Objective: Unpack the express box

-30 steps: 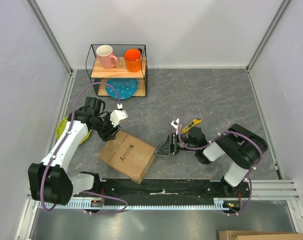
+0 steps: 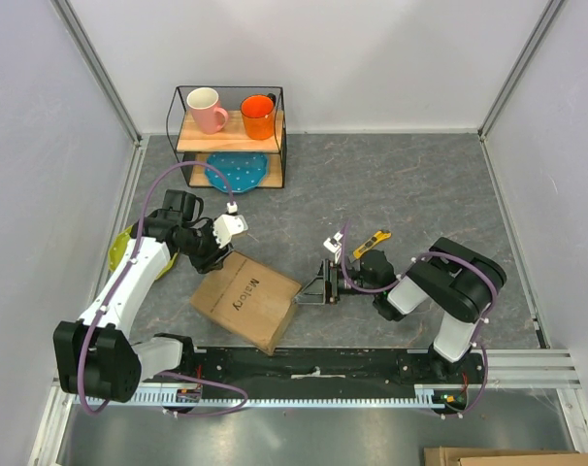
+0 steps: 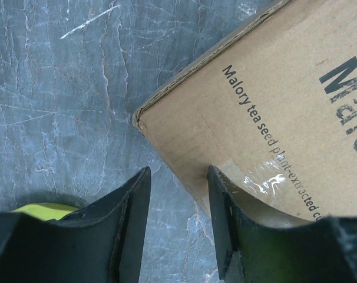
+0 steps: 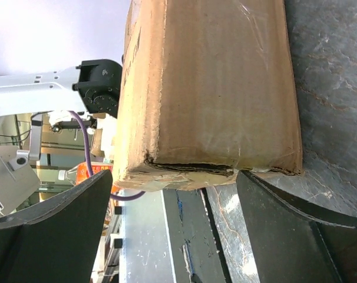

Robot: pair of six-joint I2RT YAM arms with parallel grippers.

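Note:
A cardboard box (image 2: 244, 299) printed "Malory" lies skewed on the grey table in the top view. My left gripper (image 2: 215, 256) hangs over its upper-left corner; in the left wrist view its fingers (image 3: 125, 224) are slightly apart above the box edge (image 3: 255, 130), with nothing seen between them. My right gripper (image 2: 313, 291) is at the box's right end, fingers apart; in the right wrist view the box end (image 4: 220, 88) stands just beyond the parted fingers (image 4: 284, 236), with a split along its lower edge.
A yellow box cutter (image 2: 371, 244) lies behind my right arm. A yellow-green round item (image 2: 117, 252) is partly under the left arm. A rack (image 2: 226, 136) holds two mugs and a blue plate (image 2: 236, 170). The back right of the table is clear.
My right arm has shifted slightly. The box and my left arm look almost unmoved.

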